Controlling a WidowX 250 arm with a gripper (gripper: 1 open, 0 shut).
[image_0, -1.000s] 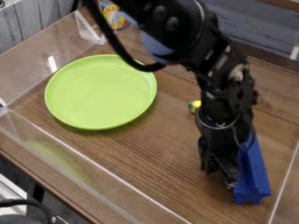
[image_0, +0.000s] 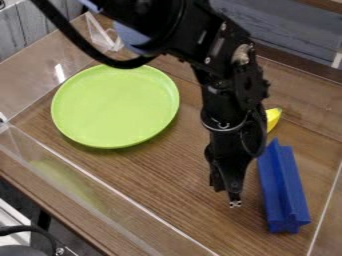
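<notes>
The black gripper (image_0: 234, 200) hangs low over the wooden table (image_0: 147, 200), shut, with nothing seen between its fingers. To its right a long blue block (image_0: 283, 190) lies along the table, apart from it. A yellow object (image_0: 273, 117) is partly hidden behind the arm at the right. A round green plate (image_0: 115, 105) lies at the back left.
Clear walls edge the table at the left and front. The middle and front of the table are bare. A grey surface lies beyond the back edge.
The gripper has moved left from over the blue block to beside it, uncovering more of the block and the yellow object.
</notes>
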